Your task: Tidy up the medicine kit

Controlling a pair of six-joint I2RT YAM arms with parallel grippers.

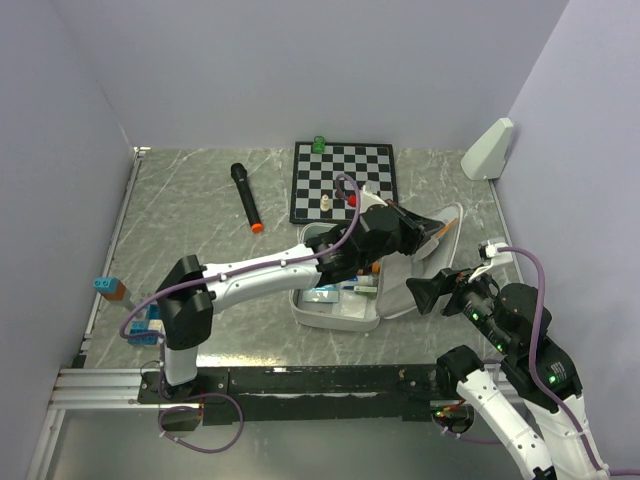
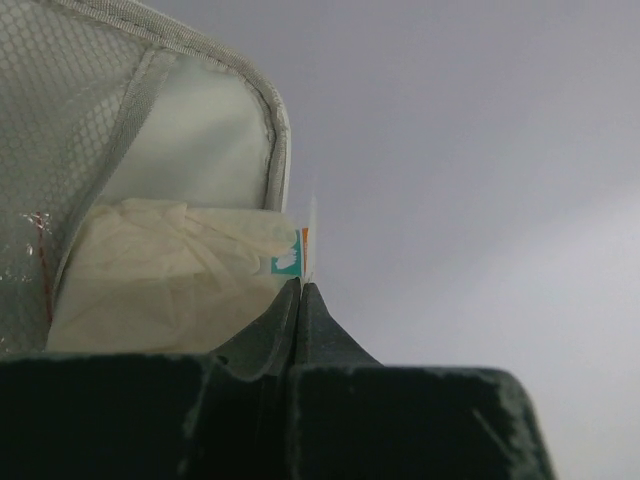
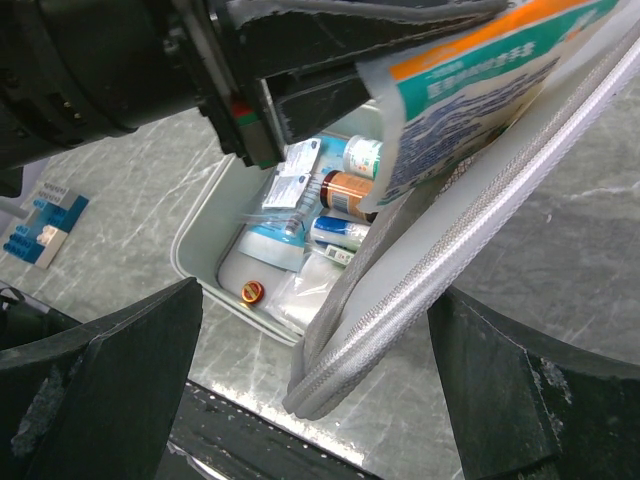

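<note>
The medicine kit lies open, holding bottles, boxes and bags. Its lid stands raised at the right, with a mesh pocket. My left gripper is shut at a pale packet with a teal and orange end, set in the lid's pocket area; I cannot make out anything between its fingertips. In the right wrist view this packet leans inside the lid. My right gripper stands open low at the lid's near edge, the fabric between and beyond its fingers.
A chessboard lies behind the kit, a microphone to the left, toy blocks at the far left, a white object at the back right corner. Walls border the table.
</note>
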